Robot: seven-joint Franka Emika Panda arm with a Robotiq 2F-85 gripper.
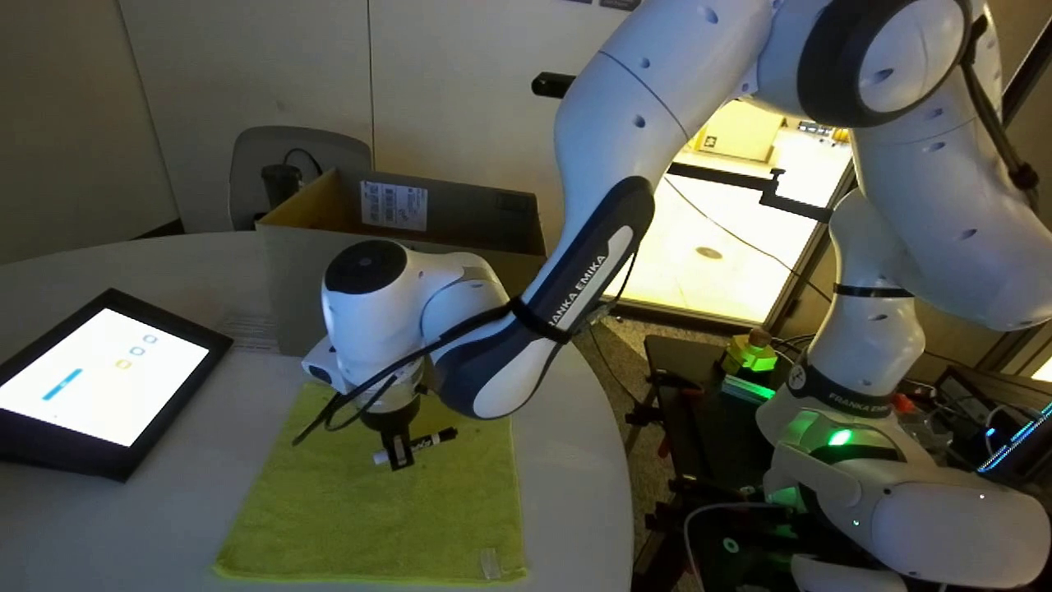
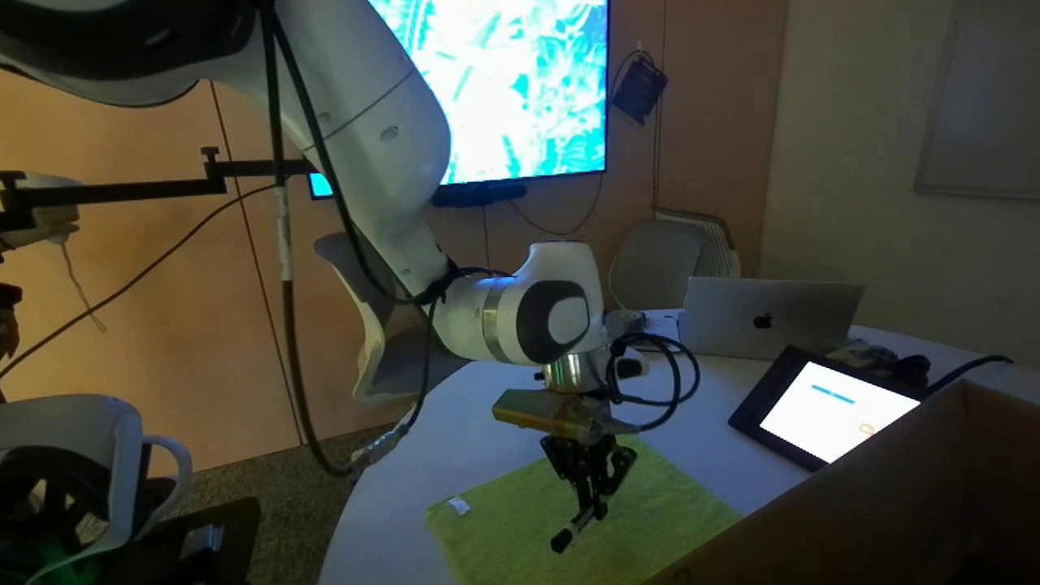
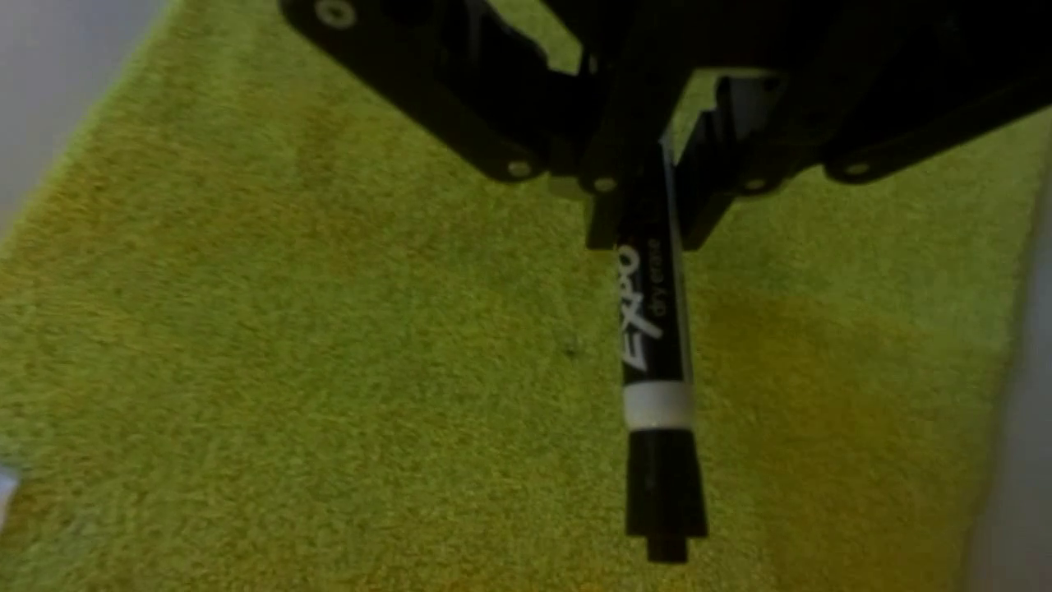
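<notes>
A black Expo dry-erase marker (image 3: 656, 326) with a white band and black cap is pinched in my gripper, which is shut on its barrel. The capped end sticks out clear of the fingers in the wrist view, while the other end is partly hidden between them. Exterior view 2 shows the marker (image 2: 563, 537) slanting downward from my gripper (image 2: 587, 512), over the yellow-green towel (image 2: 507, 531). From the other side, the marker (image 1: 434, 439) appears behind my gripper (image 1: 399, 460), above the towel (image 1: 375, 533).
An open cardboard box (image 1: 296, 286) stands on the table just behind my hand. At the left lies a tablet (image 1: 108, 370) with a lit screen. A laptop (image 2: 770, 317) sits farther off. Bare table (image 1: 168, 533) shows between tablet and towel.
</notes>
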